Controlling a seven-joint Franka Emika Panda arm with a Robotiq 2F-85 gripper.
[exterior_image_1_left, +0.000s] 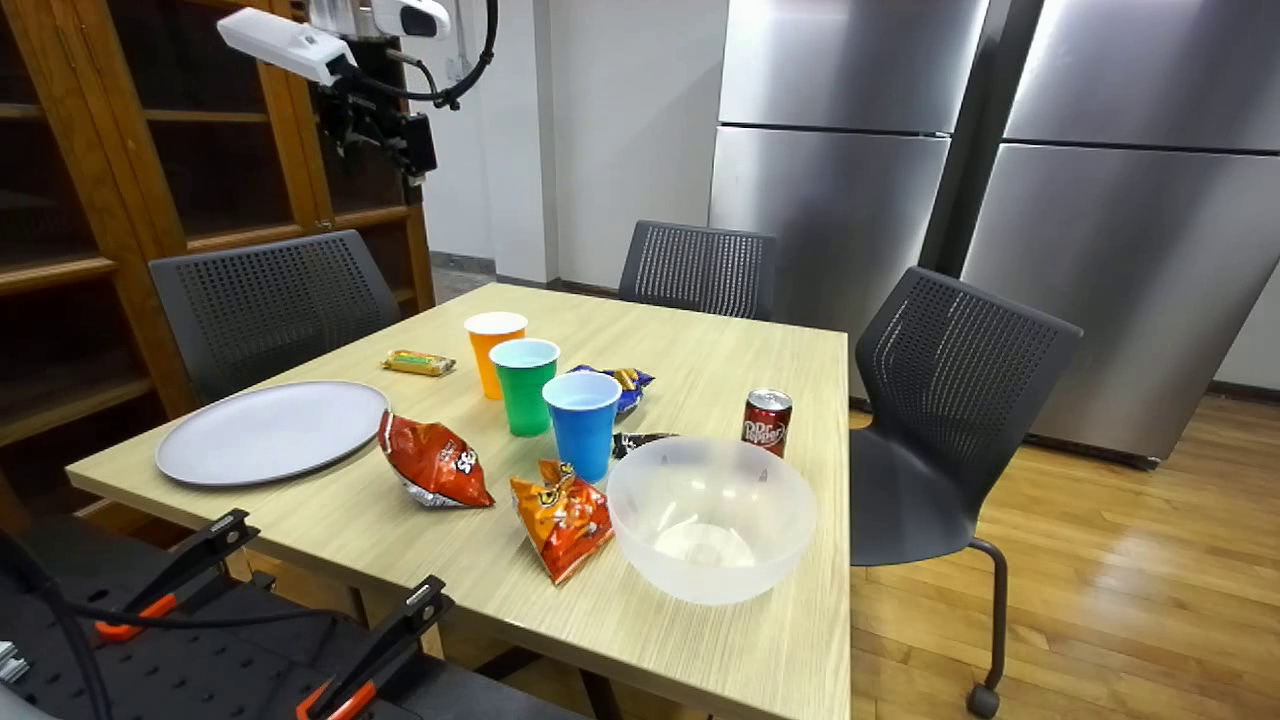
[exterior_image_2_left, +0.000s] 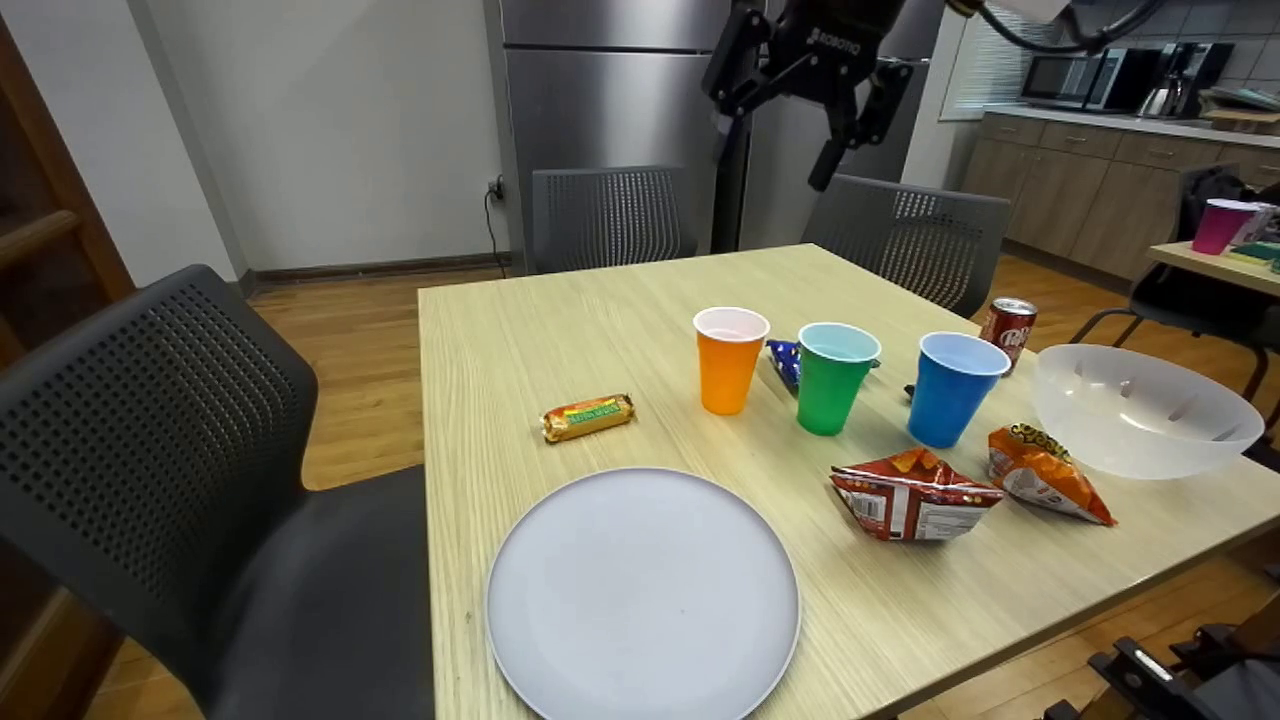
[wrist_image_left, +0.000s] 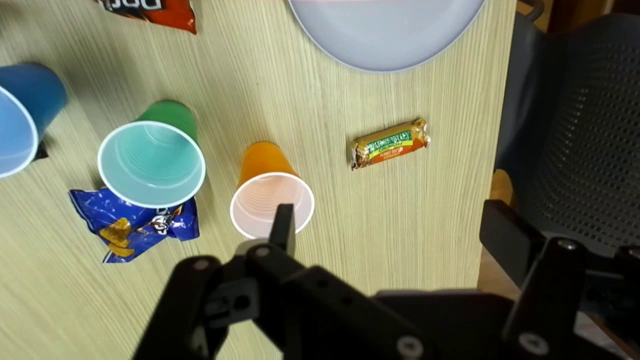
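High over the table, my gripper (exterior_image_2_left: 774, 150) hangs open with nothing between its fingers. In the wrist view the orange cup (wrist_image_left: 264, 192) appears just beyond the left fingertip, and a gold granola bar (wrist_image_left: 390, 144) lies farther up, between the two fingers' directions. Both are well below me. Beside the orange cup stand a green cup (exterior_image_2_left: 836, 378) and a blue cup (exterior_image_2_left: 956, 390), all upright. A grey plate (exterior_image_2_left: 648, 588) lies flat at one corner. The frosted bowl (exterior_image_1_left: 711, 522) looks empty and sits at the opposite side.
A red chip bag (exterior_image_1_left: 434, 462) and an orange one (exterior_image_1_left: 561, 518) rest along the table's near edge. Behind the cups is a blue snack bag (wrist_image_left: 138, 225). A soda can (exterior_image_1_left: 767, 420) stands behind the bowl. Chairs surround the table; its far part is clear.
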